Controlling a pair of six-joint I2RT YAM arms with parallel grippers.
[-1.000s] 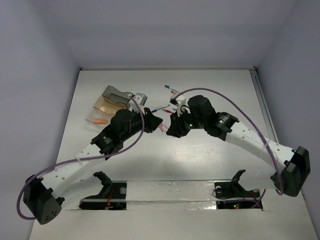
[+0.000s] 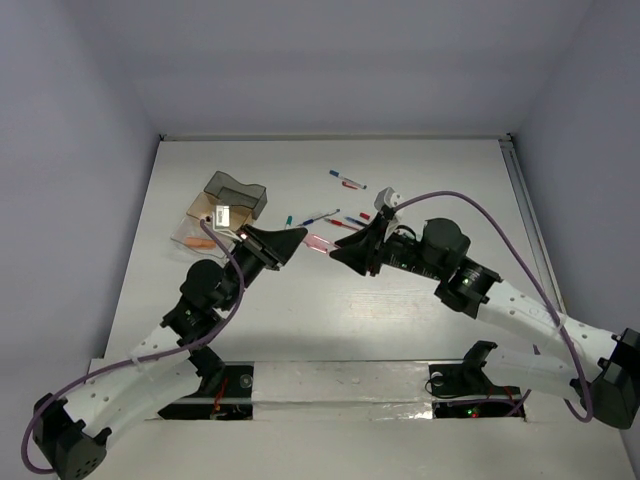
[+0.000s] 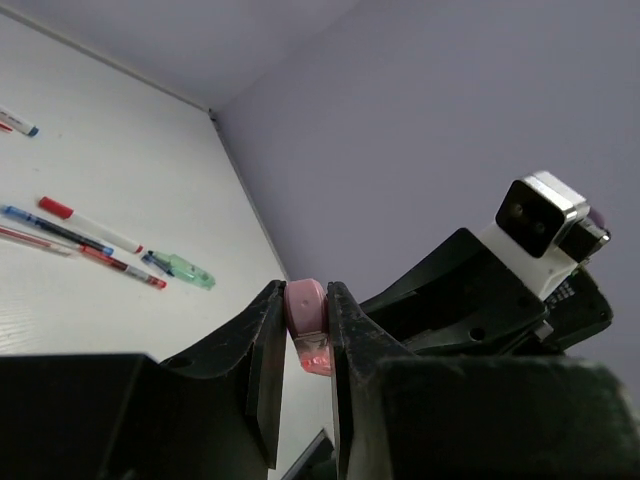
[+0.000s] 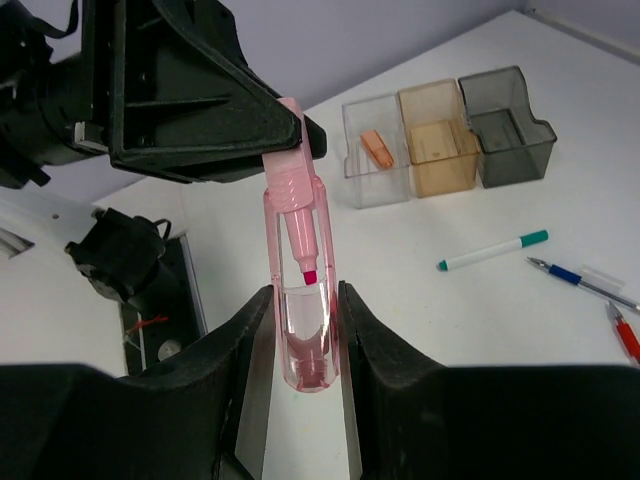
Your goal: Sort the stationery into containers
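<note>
Between the two grippers, a pink marker (image 2: 319,243) spans the gap. My left gripper (image 2: 304,235) is shut on its solid pink end (image 4: 286,178). From that end a tapered tip with a darker nib points down inside a clear pink sleeve (image 4: 309,350). The right gripper (image 2: 336,252) is shut on this sleeve, which remains around the nib. Three joined bins stand at the left back: a grey bin (image 4: 548,140), an amber bin (image 4: 438,175) and a clear bin (image 4: 382,188) containing an orange block (image 4: 377,150).
Several pens lie on the table beyond the grippers, among them a green-capped marker (image 4: 490,251), a blue pen (image 4: 565,275), a red pen (image 4: 625,335) and a clear green item (image 3: 188,270). The near table middle (image 2: 330,310) is bare.
My right gripper has moved right. The left has drawn back slightly left and turned, and more of the pink marker shows between them.
</note>
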